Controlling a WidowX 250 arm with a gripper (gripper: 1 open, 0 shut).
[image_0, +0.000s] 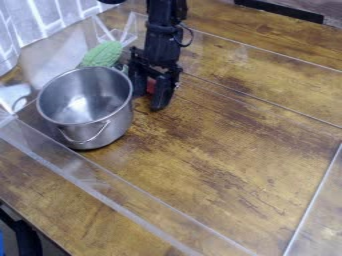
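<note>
My black gripper (156, 80) reaches down from the top to the wooden table, just right of a steel pot (86, 108). A small red object (155, 80) sits among the fingers, mostly hidden by them. Whether the fingers are closed on it is hard to tell. A green leafy item (102, 55), perhaps a toy vegetable, lies behind the pot to the left of the arm.
A white item (16, 95) is at the left edge by the pot. Clear plastic edging and a pale wall or rack border the upper left. The middle and right of the wooden table (234, 150) are clear.
</note>
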